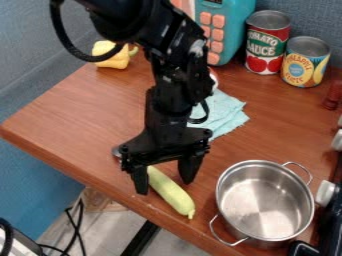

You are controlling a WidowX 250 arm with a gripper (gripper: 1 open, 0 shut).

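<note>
My black gripper [162,178] hangs low over the front-middle of the wooden table, its two fingers spread apart around the upper end of a pale yellow corn cob [175,199]. The cob lies diagonally on the table; whether the fingers touch it is unclear. Just to the right stands a steel pot [263,205] with two handles, empty inside.
A light blue cloth [225,116] lies behind the arm. Two cans [266,45], a teal toy [222,20] and yellow items [110,58] sit at the back. Dark objects line the right edge. The table's left part is clear.
</note>
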